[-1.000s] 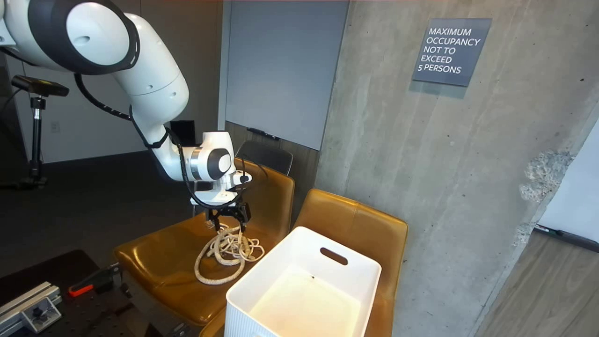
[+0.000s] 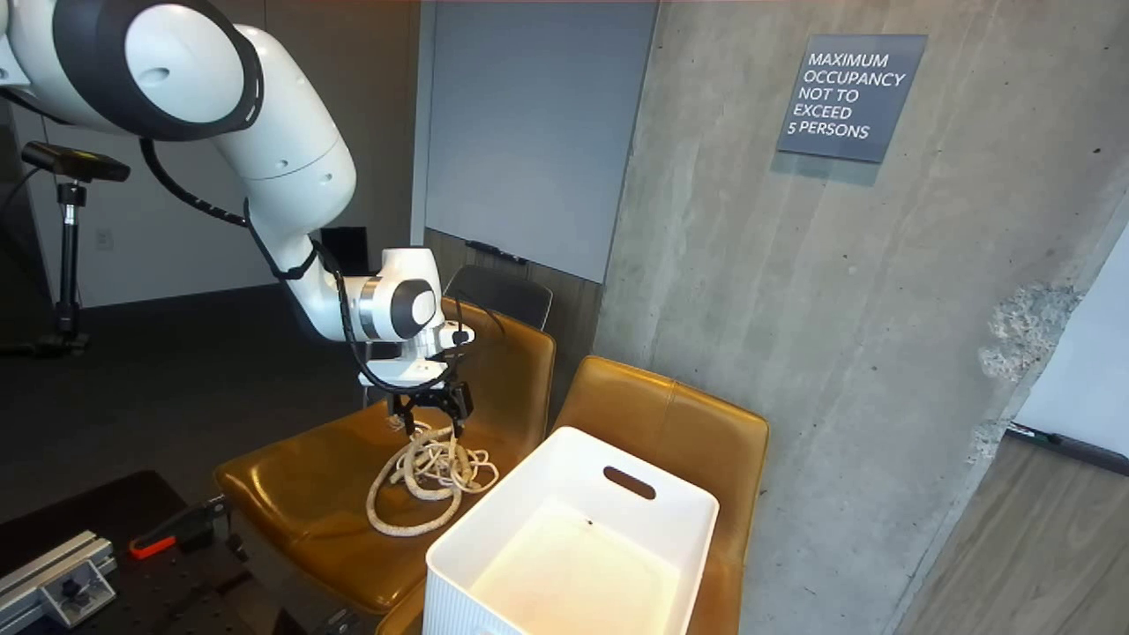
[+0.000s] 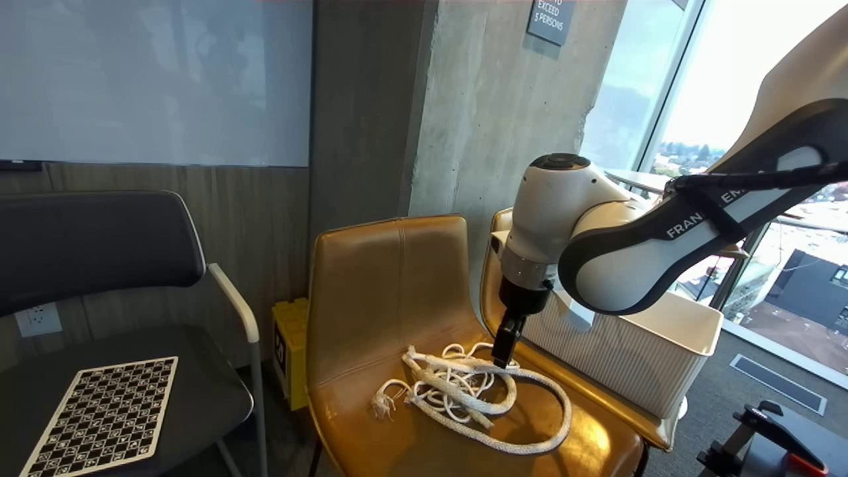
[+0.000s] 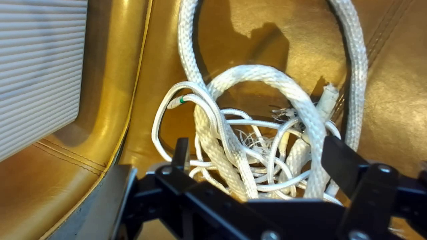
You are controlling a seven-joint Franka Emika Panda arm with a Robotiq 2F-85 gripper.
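Observation:
A tangle of white rope [image 2: 425,467], thick braided loops mixed with thinner cords, lies on the seat of a tan leather chair [image 2: 298,474]. My gripper [image 2: 431,422] points down just over the far part of the pile. Seen from the wrist, the gripper stands open, its dark fingers far apart on either side of the rope [image 4: 260,74]. The strands between them appear to lie below, not clamped. In exterior view 2 the gripper [image 3: 502,358] hangs close above the rope [image 3: 457,392]; whether its tips touch it I cannot tell.
An empty white bin [image 2: 577,556] stands on the neighbouring tan chair [image 2: 677,413], its ribbed wall [image 4: 38,68] near the rope's chair. A dark chair [image 3: 103,254] holding a patterned board [image 3: 103,417] is off to one side. The rope chair's front seat is bare.

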